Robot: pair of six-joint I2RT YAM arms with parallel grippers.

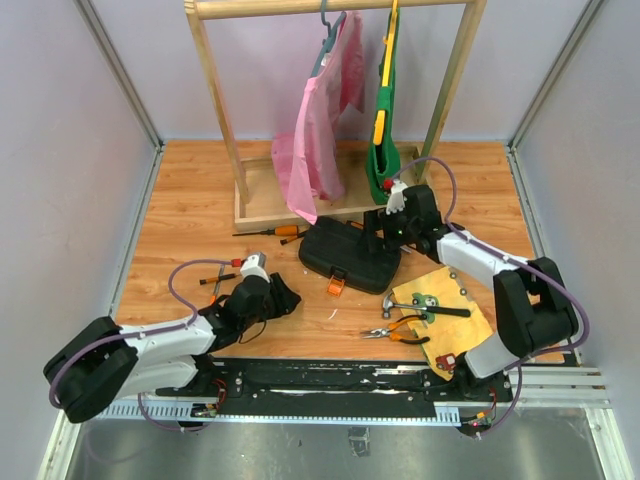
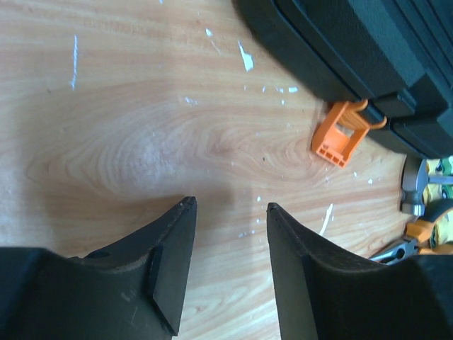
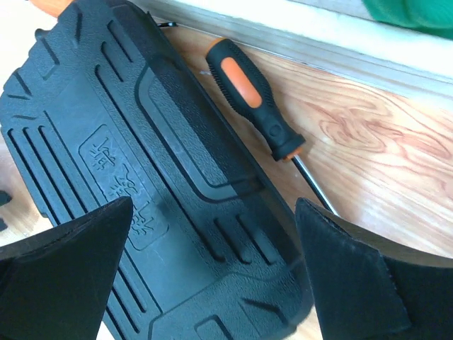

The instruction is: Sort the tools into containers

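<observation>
A closed black tool case (image 1: 345, 250) lies mid-table, its orange latch (image 2: 341, 134) flipped out at the front. Above the case's right end, my right gripper (image 1: 374, 228) is open and empty; in its wrist view the case (image 3: 134, 177) fills the left and middle. Behind the case lies a black and orange screwdriver (image 3: 248, 88), its shaft running under the right finger. Over bare wood left of the case, my left gripper (image 1: 288, 300) stands open, nothing between its fingers. A hammer (image 1: 430, 309) and orange-handled pliers (image 1: 398, 330) lie front right.
A wooden rack (image 1: 250, 212) stands behind the case, with a pink garment (image 1: 318, 130) and a green one (image 1: 383, 150) hanging from it. Another orange screwdriver (image 1: 275, 231) lies by its base. A yellow cloth (image 1: 470, 335) is spread under the hammer.
</observation>
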